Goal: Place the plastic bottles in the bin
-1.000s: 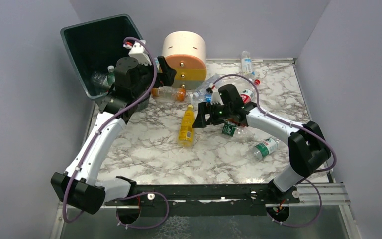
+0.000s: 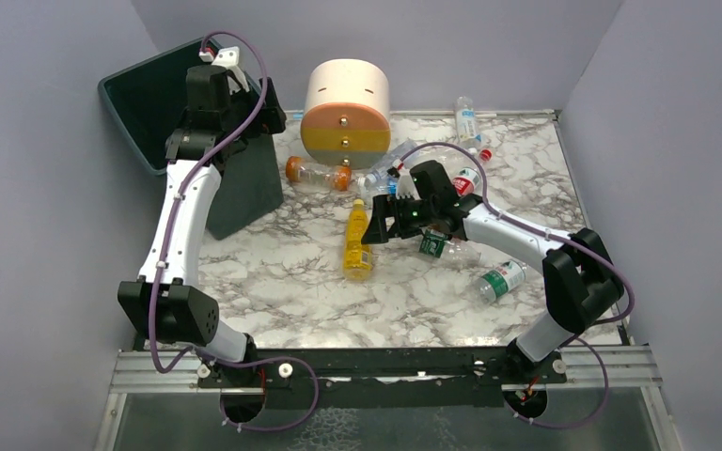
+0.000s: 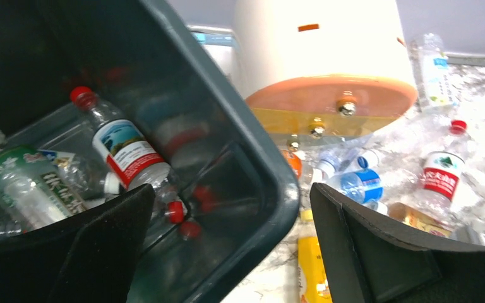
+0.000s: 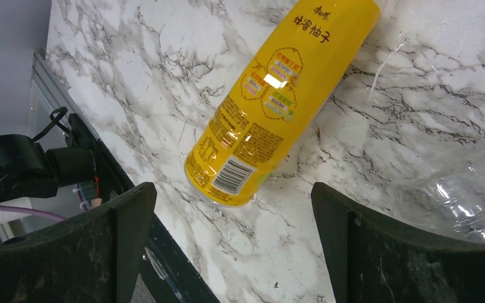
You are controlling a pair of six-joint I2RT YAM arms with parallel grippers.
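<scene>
My left gripper is open and empty over the rim of the dark green bin [image 2: 127, 113]. In the left wrist view the bin holds several bottles, among them a red-capped one [image 3: 126, 154] and a green-labelled one [image 3: 31, 186]. My right gripper stands open just above a lying yellow bottle [image 4: 271, 107], with nothing between its fingers. Other bottles lie on the marble table: orange-capped [image 2: 315, 173], green-labelled [image 2: 502, 280], red-labelled [image 3: 441, 173] and several clear ones at the back.
A cream, orange and yellow rounded container [image 2: 348, 94] stands at the back centre, beside the bin. Grey walls surround the table [image 2: 273, 301]. Its front left is clear; bottles crowd the middle right.
My left arm has moved to the left and toward the back, over the bin, which also looks shifted. The right arm has hardly moved.
</scene>
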